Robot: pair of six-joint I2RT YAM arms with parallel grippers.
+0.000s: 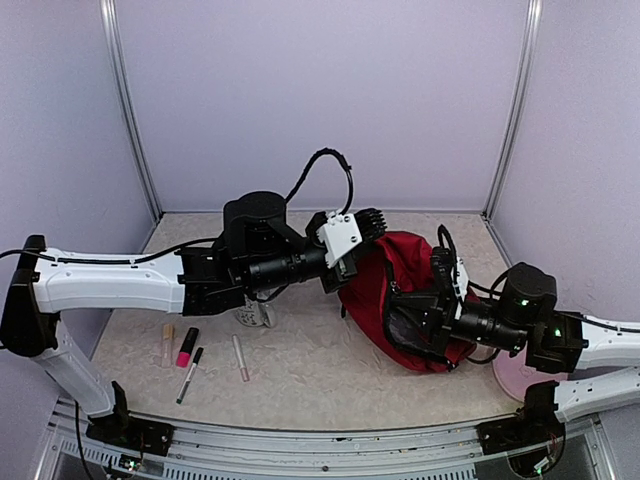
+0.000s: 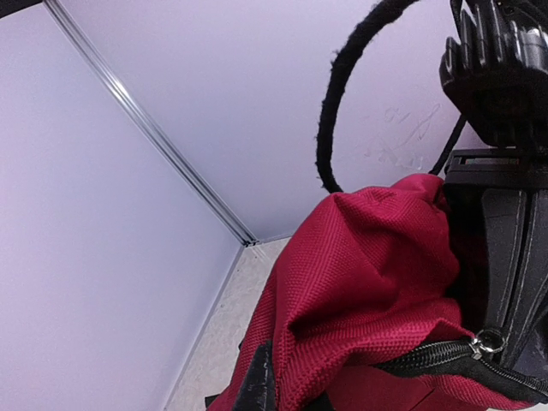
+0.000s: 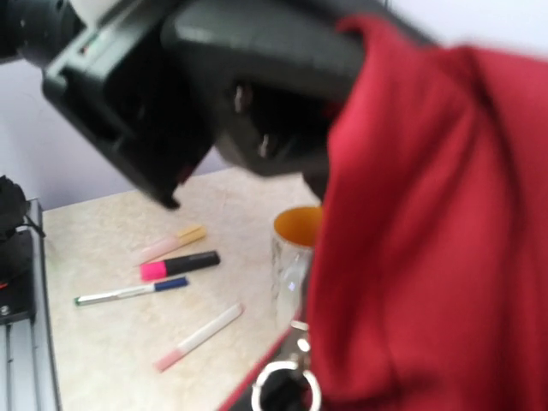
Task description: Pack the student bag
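The red bag stands on the right half of the table, its black-lined front bulging. In the left wrist view my left gripper is shut on a fold of its red cloth. Across from it, my right gripper has its fingers closed together at the black zipper. The metal zipper pull sits at their tips, and its ring shows low in the right wrist view. Red cloth and the left gripper's dark body cover much of that view; the right fingertips are largely hidden there.
On the left of the table lie a yellow-capped marker, a pink-and-black highlighter, a blue-capped pen and a white-and-pink marker. A cup stands partly behind the left arm. A pink plate lies front right.
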